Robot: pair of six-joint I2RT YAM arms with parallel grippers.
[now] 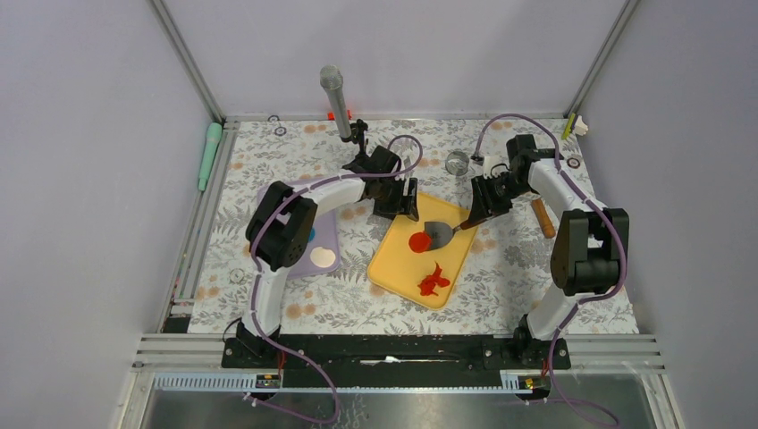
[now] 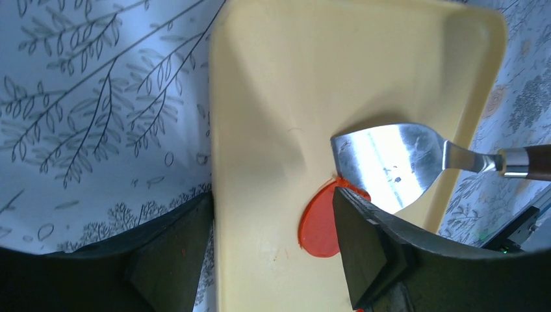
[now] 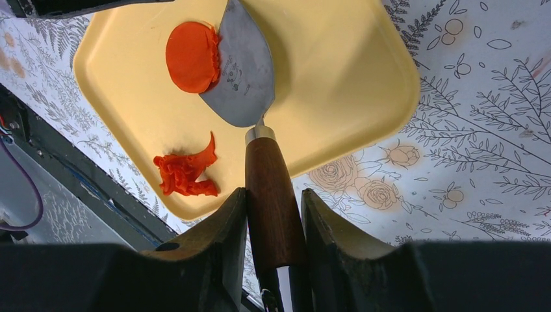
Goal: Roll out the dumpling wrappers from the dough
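Note:
The yellow tray [image 1: 391,264] holds a flat red dough disc [image 3: 187,57] and a crumpled pile of red dough [image 3: 179,172]. My right gripper is shut on the wooden handle of a metal spatula [image 3: 243,75], whose blade lies on the tray with its edge at the disc's ruffled rim. My left gripper stands open above the tray's edge beside the disc, the edge between its fingers.
A purple tray [image 1: 324,264] with coloured discs lies left, partly under the left arm. A glass [image 1: 457,162] stands behind; a wooden rolling pin [image 1: 543,217] lies right. The front table area is clear.

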